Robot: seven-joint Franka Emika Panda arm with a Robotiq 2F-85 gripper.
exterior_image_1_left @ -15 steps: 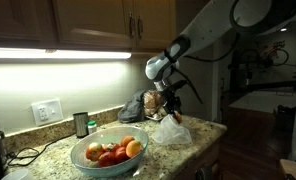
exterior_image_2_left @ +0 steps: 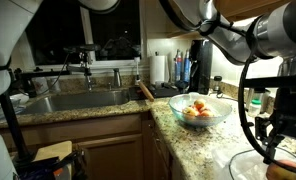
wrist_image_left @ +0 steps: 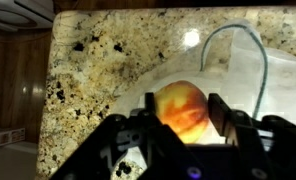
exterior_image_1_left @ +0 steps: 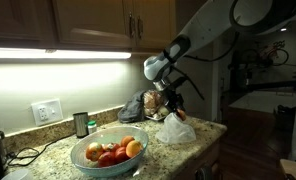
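A red-and-yellow round fruit (wrist_image_left: 181, 110) sits between the fingertips of my gripper in the wrist view. The fingers flank it closely, but whether they still press on it is unclear. Beneath and around the fruit spreads a translucent white plastic bag (wrist_image_left: 233, 75) with a greenish handle loop. In exterior view 1 my arm reaches down to that bag (exterior_image_1_left: 174, 131) on the counter, with the gripper low above it. Exterior view 2 catches only part of the fruit (exterior_image_2_left: 283, 171) at its lower right corner.
A pale blue-green bowl (exterior_image_1_left: 83, 163) of several fruits stands farther along the speckled counter (exterior_image_1_left: 168, 157). Dark and brown bags (exterior_image_1_left: 134, 108) rest against the wall. Wooden cabinets (exterior_image_1_left: 93, 25) hang above. Bare counter separates the bowl from the plastic bag.
The arm and gripper have shifted very slightly over the plastic bag. The bowl appears to have stayed in place, while the bag has shifted slightly to the right.
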